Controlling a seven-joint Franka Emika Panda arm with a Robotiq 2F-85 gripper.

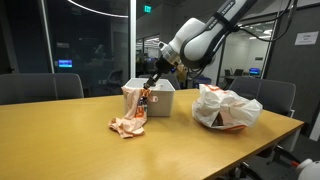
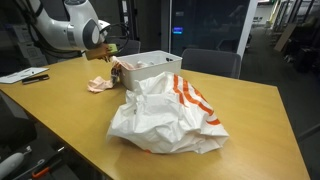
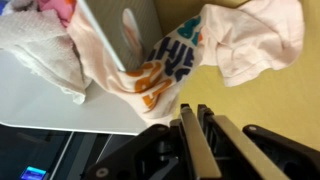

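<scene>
A peach cloth with printed letters is draped over the wall of a white box. Part of it lies inside the box, and its lower end spreads on the table. In exterior view 2 the cloth shows at the box's left end. My gripper is above the near left edge of the box, apart from the cloth. In the wrist view its fingertips stand close together with a narrow gap, and no cloth shows between them.
A large crumpled white bag with orange print lies on the table to the right of the box. Light-coloured cloths are in the box. The left end of the table in exterior view 2 has white papers and a black object on it. Chairs stand behind.
</scene>
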